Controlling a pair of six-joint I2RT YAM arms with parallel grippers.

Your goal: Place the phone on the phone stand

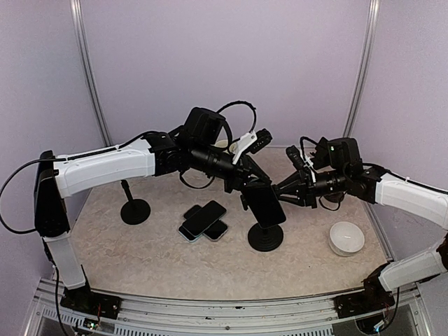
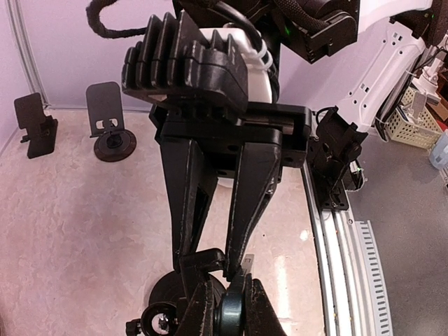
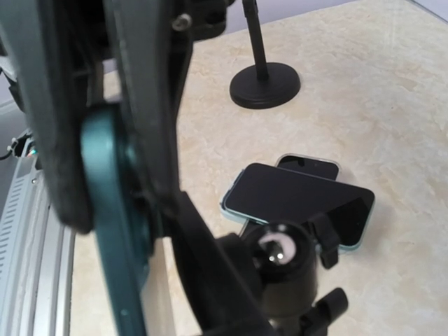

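Note:
A dark phone [image 1: 264, 206] with a teal edge [image 3: 112, 238] is upright and tilted at the black stand with a round base [image 1: 265, 239]. My left gripper [image 1: 248, 183] is at the phone's top, shut on it as far as the top view shows. My right gripper [image 1: 280, 190] comes from the right and is shut on the phone's edge, seen close in the right wrist view. In the left wrist view the teal edge [image 2: 231, 311] runs among black fingers, partly hidden.
Several phones [image 1: 204, 220] lie stacked left of the stand. A black stand [image 1: 135, 211] stands at the left and a white bowl [image 1: 346, 238] at the right. More stands [image 2: 114, 140] show in the left wrist view. The front of the table is clear.

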